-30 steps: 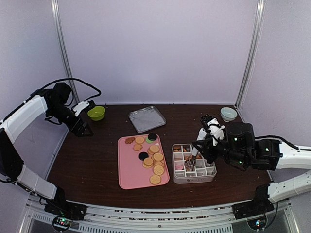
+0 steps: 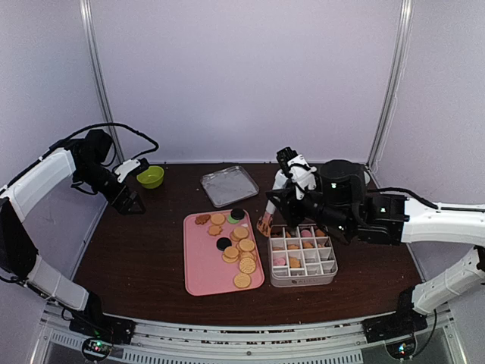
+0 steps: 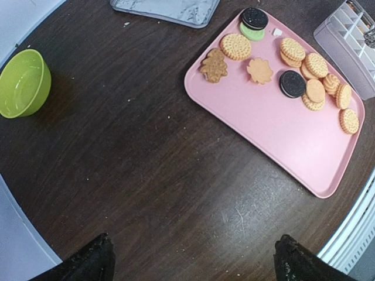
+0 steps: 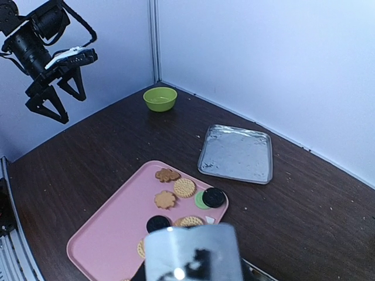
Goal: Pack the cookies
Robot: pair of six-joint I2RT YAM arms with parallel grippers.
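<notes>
A pink tray (image 2: pixel 203 265) holds several cookies, among them round sandwich cookies (image 3: pixel 348 120), dark ones (image 4: pixel 158 223) and a brown shaped one (image 3: pixel 214 65). Right of it stands a white compartment box (image 2: pixel 302 276) with cookies in some cells. My right gripper (image 2: pixel 265 222) holds a white-handled tool hanging at the box's back-left corner, beside the tray; its fingers are hard to see, and a pale shape fills the bottom of the right wrist view. My left gripper (image 2: pixel 126 201) hangs open and empty at the left, above bare table.
A silver tray (image 2: pixel 229 186) lies at the back middle. A green bowl (image 2: pixel 150 177) sits back left; a white bowl at back right is mostly hidden by the right arm. The table's front left is clear.
The right arm has lifted out of the box and moved left and back toward the pink tray's edge with the tool. The left arm has not moved.
</notes>
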